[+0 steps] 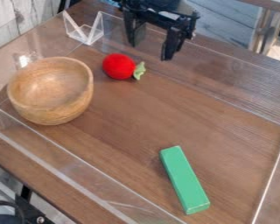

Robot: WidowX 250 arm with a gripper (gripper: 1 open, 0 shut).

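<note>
My black gripper [152, 44] hangs at the top centre of the camera view, its fingers spread apart and open, with nothing visible between them. Below it to the left lies a red tomato-like object [119, 66] with a green leafy top. A wooden bowl [52, 107] sits on the table at the left. A green block [185, 179] lies at the lower right.
A clear acrylic piece [84, 26] stands at the back left. Transparent strips run along the table's left and right edges. The middle of the wooden table [178, 105] is clear.
</note>
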